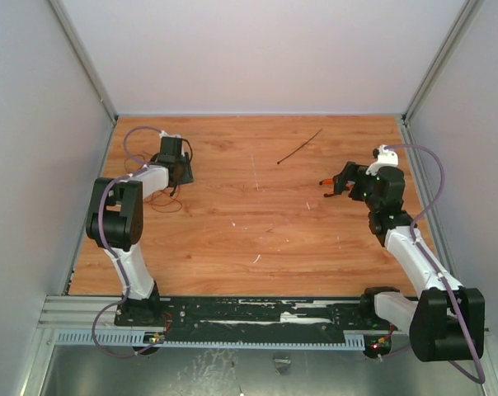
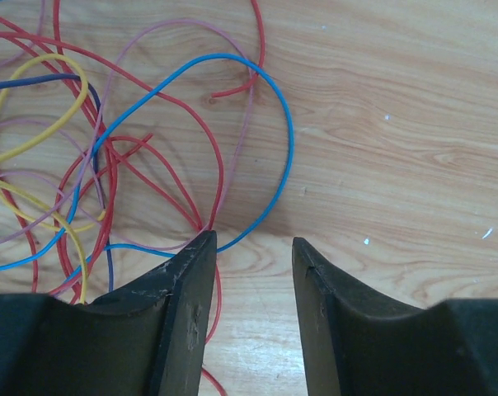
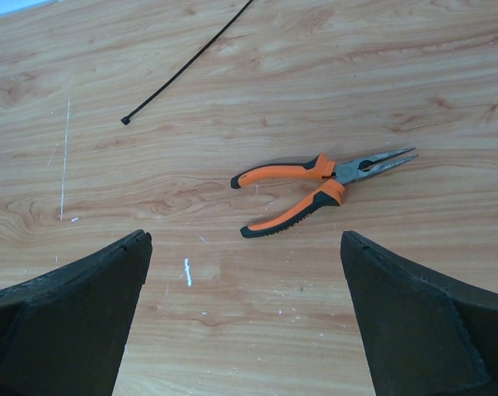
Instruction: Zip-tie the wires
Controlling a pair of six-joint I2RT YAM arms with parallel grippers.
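Note:
A tangle of red, blue, yellow and purple wires [image 2: 109, 140] lies on the table at the left, partly hidden by the left arm in the top view. My left gripper hangs low over its right part, fingers part open, with a red and blue wire near the left fingertip. A black zip tie [image 3: 187, 64] [image 1: 298, 147] lies loose toward the back right of the middle. My right gripper is open above the table on the right, nothing between its fingers.
Orange-handled pliers [image 3: 323, 177] lie under my right gripper. The middle and front of the wooden table [image 1: 241, 223] are clear.

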